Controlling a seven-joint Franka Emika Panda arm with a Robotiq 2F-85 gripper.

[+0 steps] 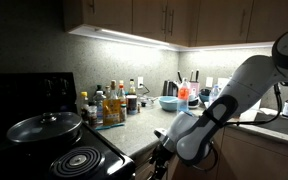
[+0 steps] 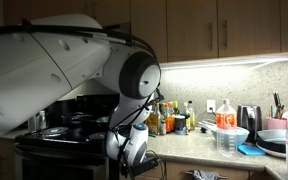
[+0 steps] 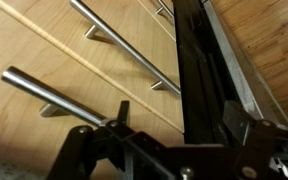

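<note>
In the wrist view, my gripper is open, its dark fingers spread at the lower edge with nothing seen between them. Wooden drawer fronts fill the left side of that view. They carry silver bar handles: a long upper handle and a lower handle whose end lies close to the left finger. I cannot tell whether they touch. From outside, the white arm reaches down in front of the counter, beside the stove; its fingertips are hard to make out there.
The black stove with a lidded pan stands left of the arm. Several bottles crowd the counter behind it. A dark vertical edge runs beside the drawers, with wooden floor beyond.
</note>
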